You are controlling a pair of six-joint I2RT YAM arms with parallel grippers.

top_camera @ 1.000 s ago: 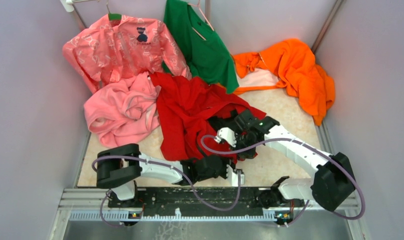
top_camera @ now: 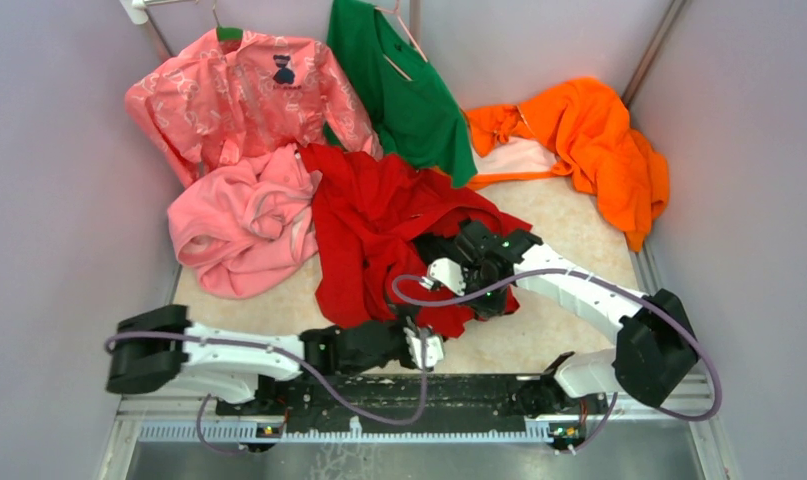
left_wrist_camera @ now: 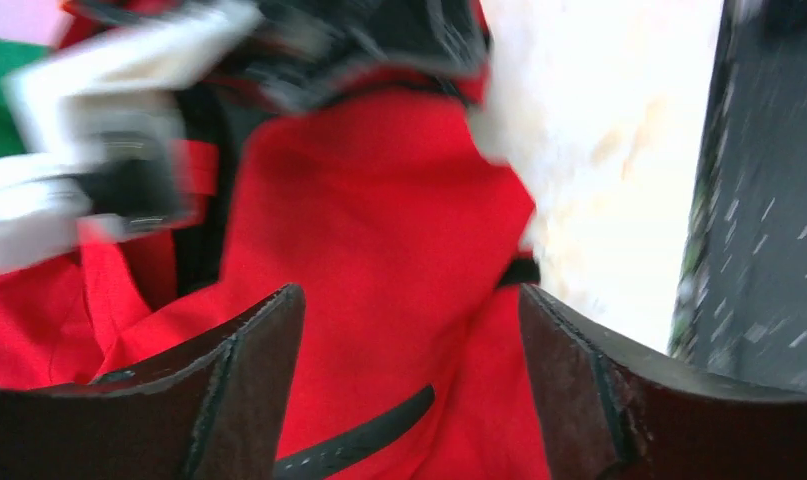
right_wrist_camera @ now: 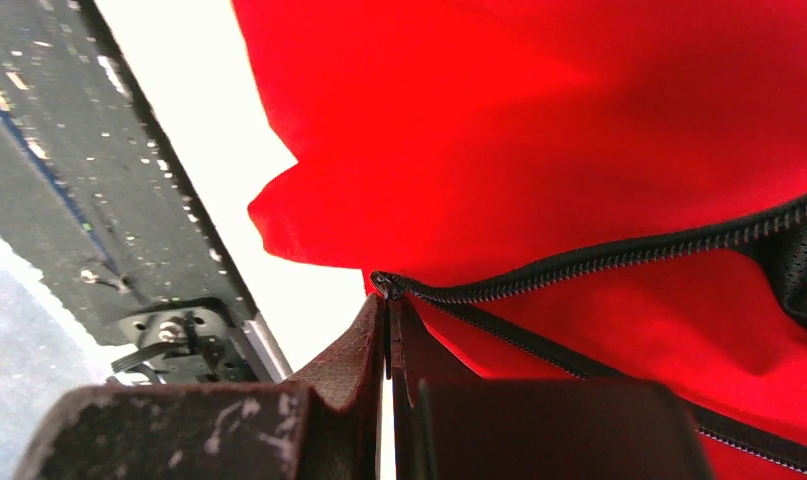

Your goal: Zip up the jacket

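The red jacket lies open in the middle of the table, with black zipper tapes showing. My right gripper is shut at the end of a black zipper tape, where the two zipper halves meet near the jacket's edge; whether tape is pinched between the tips is hard to tell. My left gripper is open above a red fold, with a black zipper strip below it. In the top view the left gripper sits at the jacket's front edge, left of the right one.
A pink printed jacket, pink fleece, green top and orange garment surround the red jacket. Bare table shows on the right. A dark rail runs along the front.
My left arm has moved leftward along the front edge, its gripper swinging from near the front middle toward the jacket's lower left. The right arm has shifted slightly.
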